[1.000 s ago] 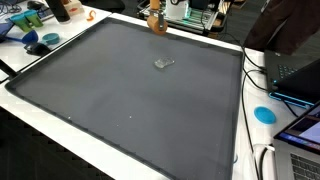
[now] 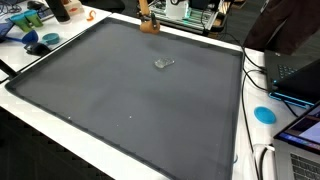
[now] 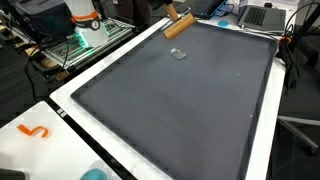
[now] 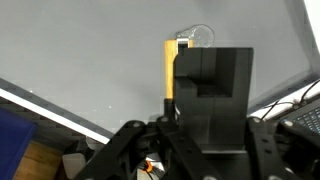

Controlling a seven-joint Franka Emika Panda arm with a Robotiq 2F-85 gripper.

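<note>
An orange-tan block point(image 2: 149, 25) is at the far edge of the dark board, moving with my arm. In exterior view 2 the orange block point(image 3: 181, 26) is tilted close above that edge. My gripper appears shut on it; dark hardware hides most of the grip, and one long side of the orange block point(image 4: 170, 68) shows past it. A small clear, silvery piece point(image 2: 164, 62) lies apart on the board. In the wrist view a round clear part of that piece point(image 4: 202, 36) shows just beyond the block.
Most of the dark board point(image 2: 130, 95) is bare. Beyond its right side are a blue disc point(image 2: 265, 115) and laptops point(image 2: 300, 155). Blue and teal tools and bowls point(image 2: 38, 48) lie off the left side. An orange hook-shaped piece point(image 3: 33, 131) rests on the white surface.
The orange block has shifted left and slightly down in exterior view 1, and its visible outline has turned wider. The clear piece has stayed in place.
</note>
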